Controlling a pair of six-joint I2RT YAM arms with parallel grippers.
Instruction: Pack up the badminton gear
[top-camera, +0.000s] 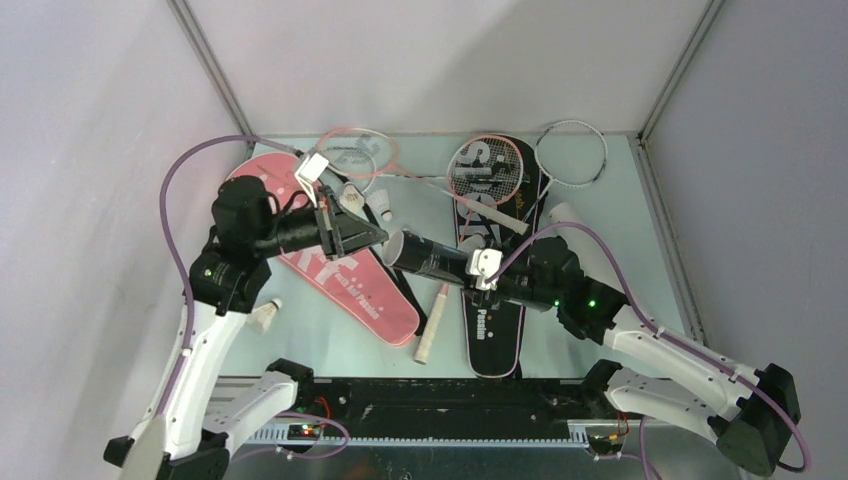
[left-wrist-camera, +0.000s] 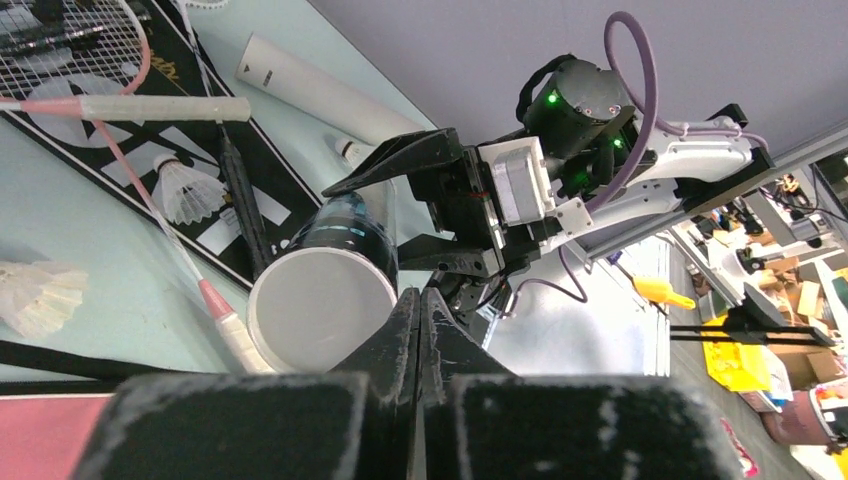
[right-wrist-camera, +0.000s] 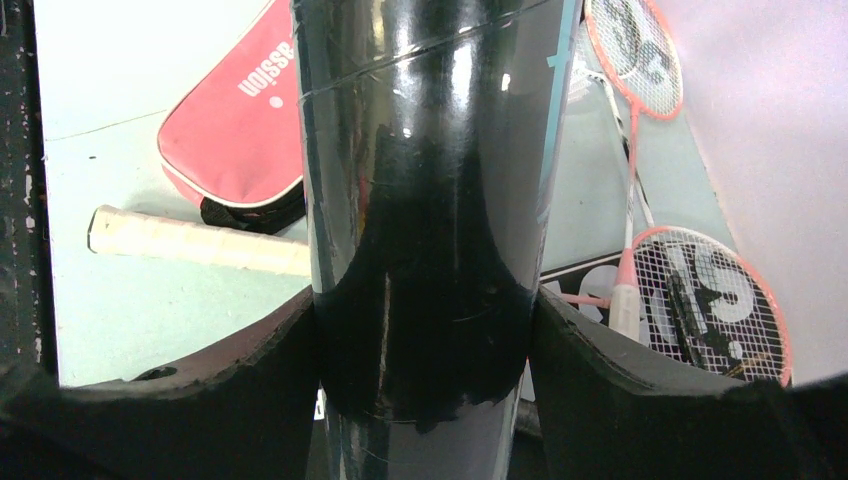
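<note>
A dark shuttlecock tube (top-camera: 430, 258) with a white end cap (left-wrist-camera: 320, 310) is held up over the table by my right gripper, shut around its body. Just left of the cap, my left gripper (top-camera: 365, 235) is shut, nothing between its fingers. Below lie a pink racket bag (top-camera: 350, 300), a black racket bag (top-camera: 492, 345), several rackets (top-camera: 570, 150), and loose shuttlecocks (left-wrist-camera: 185, 190).
A white tube (left-wrist-camera: 315, 85) lies at the right of the table. Walls enclose the back and sides. A racket handle (right-wrist-camera: 190, 235) lies below the held tube, near the front edge.
</note>
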